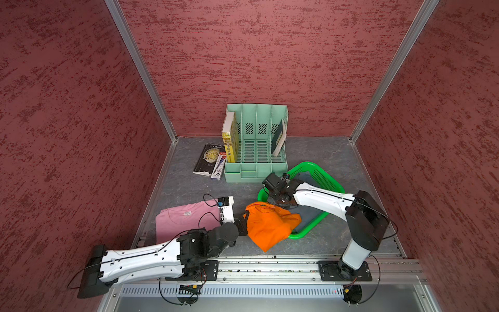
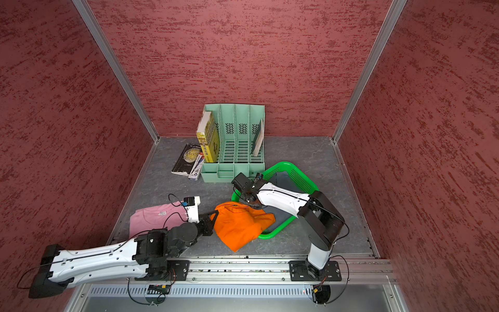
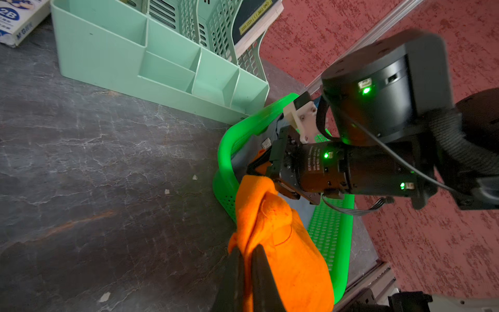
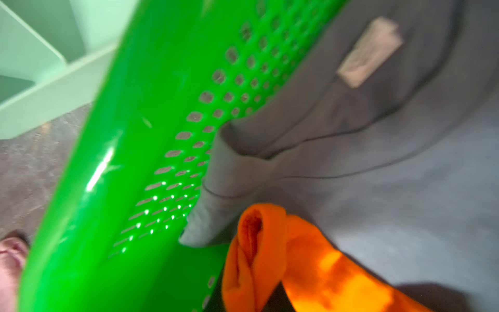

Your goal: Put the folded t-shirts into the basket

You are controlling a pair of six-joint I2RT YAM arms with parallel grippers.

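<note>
An orange t-shirt (image 1: 270, 226) hangs between my two grippers, partly over the near-left side of the green basket (image 1: 332, 182). My left gripper is shut on one end of its collar edge, outside the basket to the left. My right gripper is shut on the other end, low inside the basket by its wall. Under the right arm a grey t-shirt (image 4: 395, 171) lies in the basket, partly hidden. A folded pink t-shirt (image 1: 189, 215) lies on the table at left, partly behind the left arm.
A mint green desk organizer (image 1: 254, 174) with books stands just behind the basket's left corner. A black book (image 1: 209, 158) and a small white box (image 1: 218, 166) lie left of it. Free table shows between the pink shirt and organizer, and right of the basket.
</note>
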